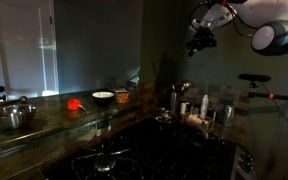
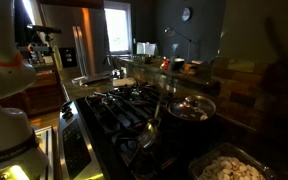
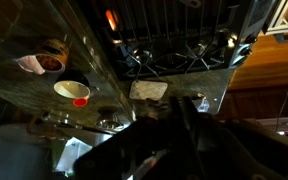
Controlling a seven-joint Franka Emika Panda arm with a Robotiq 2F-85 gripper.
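High at the upper right in exterior view 1, my gripper [image 1: 201, 42] hangs well above the counter, near the back wall. It is shut on something dark, whose shape I cannot make out against the wall. In the wrist view the gripper is a dark mass at the lower middle, its fingertips lost in shadow, facing down over the stove and counter. Exterior view 2 has only the white arm [image 2: 19, 110] at the left, without the gripper.
A black stove [image 1: 139, 150] fills the middle. A metal bowl [image 1: 12, 115], a red cup [image 1: 74, 104], a white-topped bowl [image 1: 103, 98] and an orange pot [image 1: 122, 97] line the ledge. A white bottle [image 1: 204, 105] stands by the wall. A pan [image 2: 192, 108] and a tray [image 2: 199, 165] sit at the right.
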